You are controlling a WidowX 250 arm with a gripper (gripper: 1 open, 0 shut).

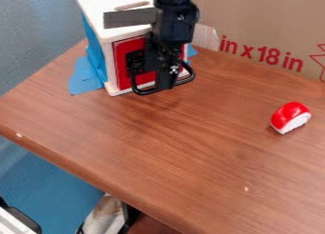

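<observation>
My black gripper (162, 71) hangs in front of a white box (105, 11) with blue sides, at its red front panel (124, 52). The gripper's lower part overlaps the red panel; whether it touches it or holds anything, and how its fingers stand, I cannot tell. A small red and white object (290, 117) lies on the wooden table (152, 171) at the right.
A cardboard sheet (279, 29) with red printing stands behind the table. A blue sheet (86, 78) lies beside the box. The table's front and middle are clear; its left edge drops to a blue floor.
</observation>
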